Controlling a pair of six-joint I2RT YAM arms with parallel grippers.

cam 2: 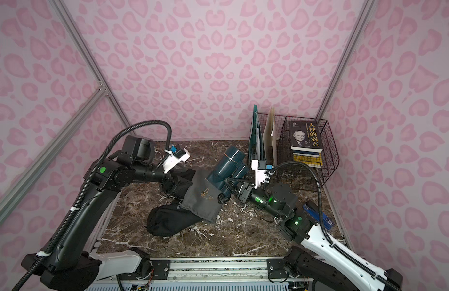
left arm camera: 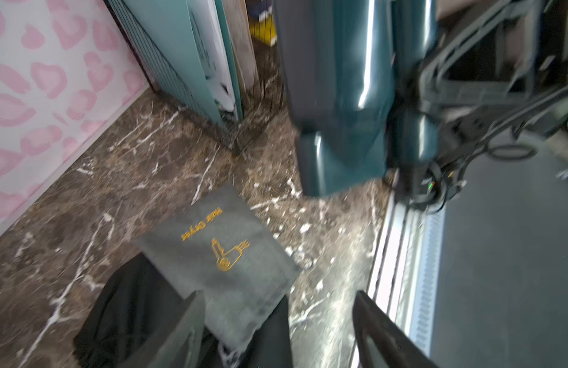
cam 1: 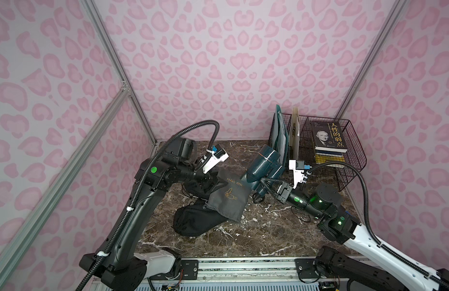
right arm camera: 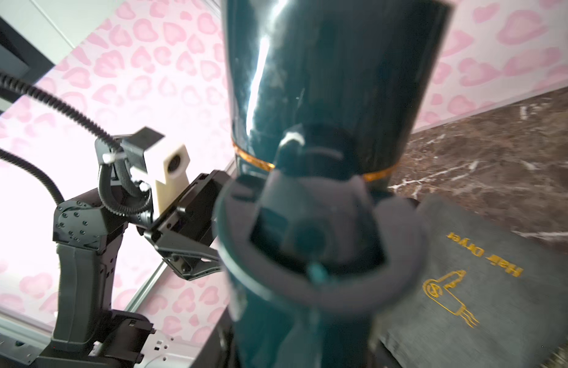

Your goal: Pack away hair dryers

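Observation:
A dark teal hair dryer [cam 1: 264, 164] is up in the air with its cord bundled at the handle's end. My right gripper [cam 1: 266, 185] is closed around its handle; in the right wrist view the dryer body [right arm camera: 327, 79] hides most of the fingers. To the left, my left gripper [cam 1: 223, 183] stands open over the pouches, apart from the dryer; in the left wrist view its fingers [left arm camera: 187, 325] are spread with nothing between them. Below lies a flat grey "Hair Dryer" pouch [cam 1: 232, 198], partly over a black bag [cam 1: 197, 220]. More black fabric [cam 2: 178, 183] lies behind it.
At the back right stands a black wire basket [cam 1: 356, 140] with upright folders [cam 1: 281, 133] and stacked books [cam 1: 329, 135]. A blue item [cam 2: 317, 215] lies near the right edge. The front middle of the marble table [cam 1: 263, 240] is clear.

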